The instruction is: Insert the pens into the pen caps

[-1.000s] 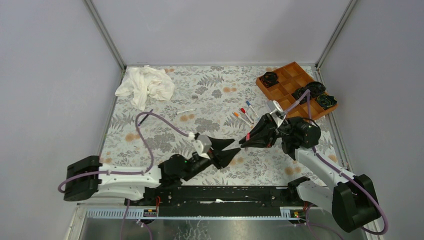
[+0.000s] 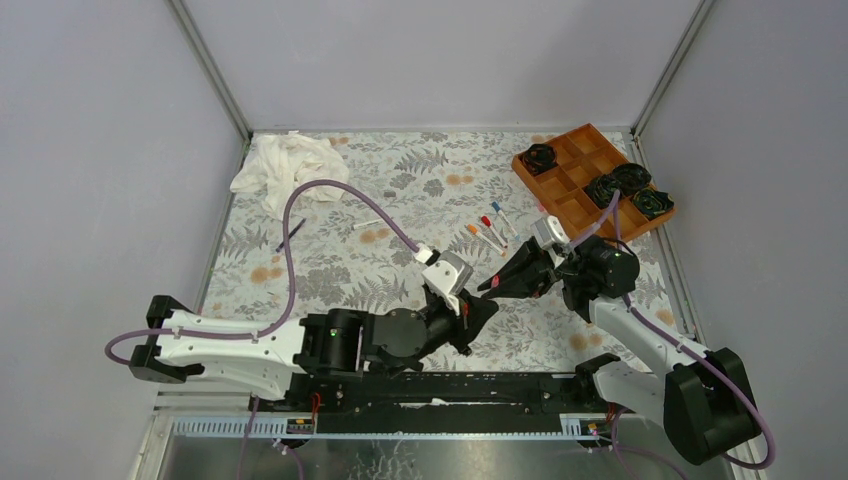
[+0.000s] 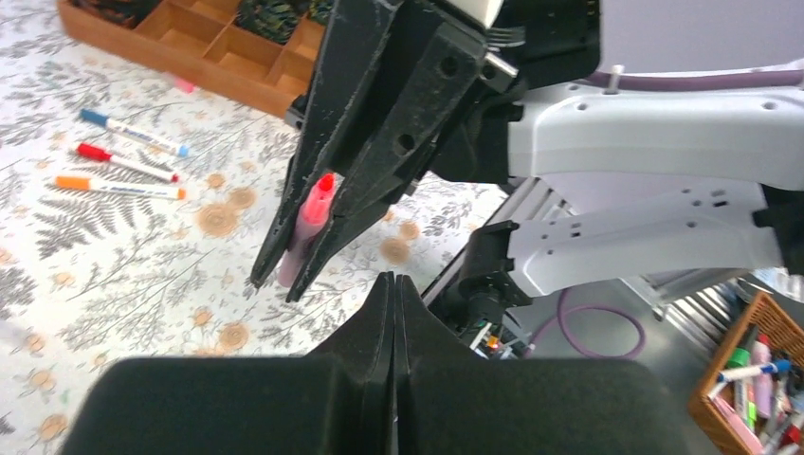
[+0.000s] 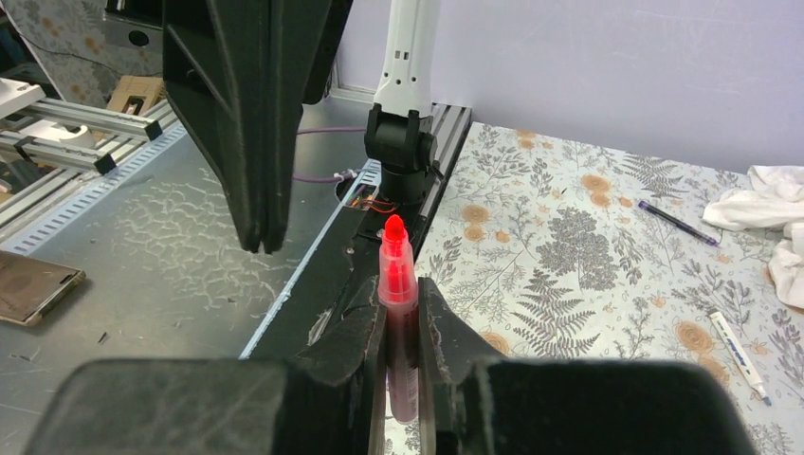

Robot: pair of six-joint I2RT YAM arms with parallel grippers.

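My right gripper (image 2: pixel 492 287) holds a pink pen (image 4: pixel 397 284) upright between its fingers, red end up, as both wrist views show. My left gripper is close beside it, left of it in the top view; in the left wrist view its fingers meet with nothing visible between them. An orange pen (image 2: pixel 485 239), a red pen (image 2: pixel 492 228) and a blue pen (image 2: pixel 503 214) lie behind the grippers. A white pen (image 4: pixel 740 354) and a dark pen (image 4: pixel 677 222) lie at the left of the table.
A wooden compartment tray (image 2: pixel 560 185) with dark items stands at the back right. A white cloth (image 2: pixel 290 170) lies at the back left. The middle of the table behind the grippers is mostly clear.
My left arm has risen and moved right toward the right gripper, and its gripper has changed orientation, its fingers now shut. The right gripper has shifted slightly.
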